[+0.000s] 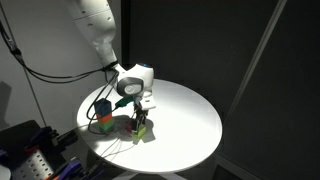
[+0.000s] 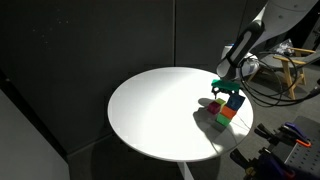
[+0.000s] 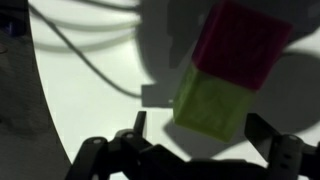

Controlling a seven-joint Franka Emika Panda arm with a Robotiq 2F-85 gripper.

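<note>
A yellow-green block (image 3: pixel 213 104) and a red block (image 3: pixel 240 45) sit touching each other on the white table. My gripper is open above them, its fingers spread to either side of the yellow-green block in the wrist view; nothing is gripped. From the first exterior side, the gripper (image 1: pixel 140 119) hangs just over the yellow-green block (image 1: pixel 139 132), partly hiding the red one. The second exterior view shows the red block (image 2: pixel 213 109) on the table's near side of the arm.
Close to the arm stands a stack: a blue block (image 1: pixel 103 105) on top, an orange block (image 1: pixel 104 116) in the middle, a green block (image 1: pixel 106 126) below. Bare white table (image 2: pixel 155 100) spreads widely away from the blocks. A cable loops beside the arm.
</note>
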